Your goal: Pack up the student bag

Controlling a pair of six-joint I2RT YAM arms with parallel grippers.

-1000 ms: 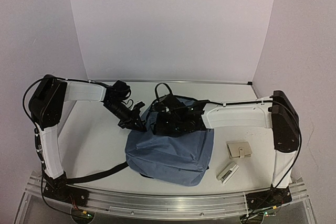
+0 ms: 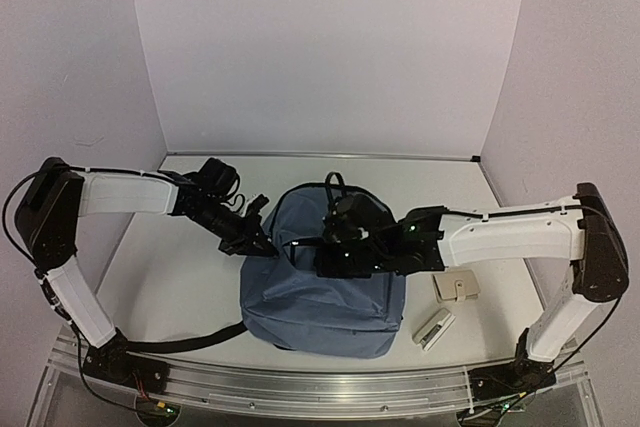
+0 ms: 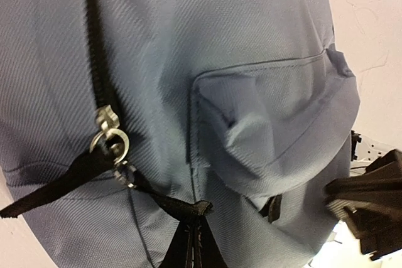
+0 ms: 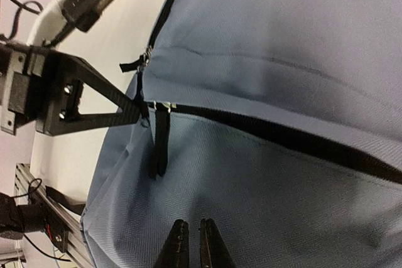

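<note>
The blue-grey bag [image 2: 320,312] lies on the table between both arms. At its left side my left gripper is shut on the end of a black zipper pull [image 3: 166,202], which runs taut from a metal ring. A second black pull [image 4: 160,142] hangs from a slider at the left end of the partly parted zipper [image 4: 282,131]. My right gripper hovers over the bag fabric, its fingers slightly apart and nothing visible between them. In the top view the right arm hides part of the bag's upper half.
A beige wallet-like case [image 2: 457,285] and a small white object [image 2: 434,329] lie right of the bag. A black strap [image 2: 185,341] trails left from it. The two grippers are close together. Table space is free at the far left and back.
My right gripper has moved right and towards the front edge over the bag. The left arm's elbow has shifted outward and its gripper slightly forward. The bag's top fabric has changed shape.
</note>
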